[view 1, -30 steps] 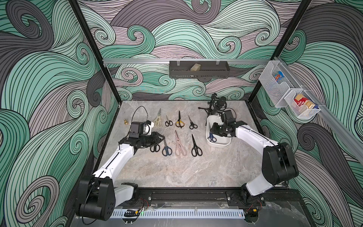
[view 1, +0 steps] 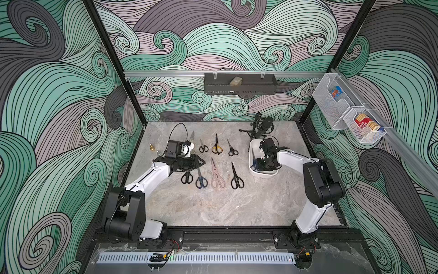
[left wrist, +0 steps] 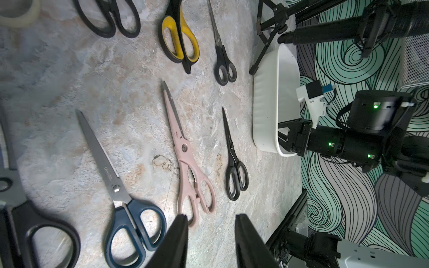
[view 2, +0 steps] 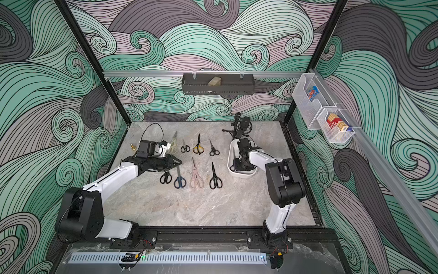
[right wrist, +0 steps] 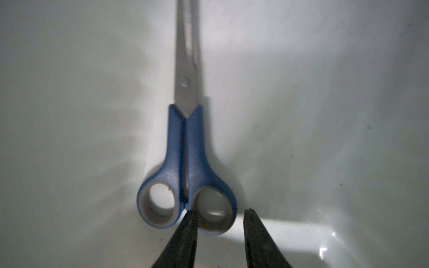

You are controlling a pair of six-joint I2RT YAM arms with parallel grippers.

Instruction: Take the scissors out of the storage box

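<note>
Blue-handled scissors (right wrist: pixel 198 147) lie on the floor of the white storage box, close to one side wall, blades pointing up in the right wrist view. My right gripper is inside the box, open, its fingertips at the handle rings; one finger (right wrist: pixel 185 236) overlaps the edge of the larger ring, and nothing is gripped. From the top left view, the right arm hides most of the scissors. Over on the left, my left gripper hangs above the table, fingers apart and empty, near navy-handled scissors (left wrist: pixel 134 227) and pink scissors (left wrist: pixel 184 156).
Two rows of scissors cover the table left of the box, among them a black pair (view 1: pixel 236 176) and a yellow-black pair (view 1: pixel 216 145). A black tripod (view 1: pixel 260 127) stands right behind the box. The front of the table is bare.
My right gripper has moved in the box, over the blue scissors' handles, which showed clearly about a second ago. The left arm has shifted right and slightly away.
</note>
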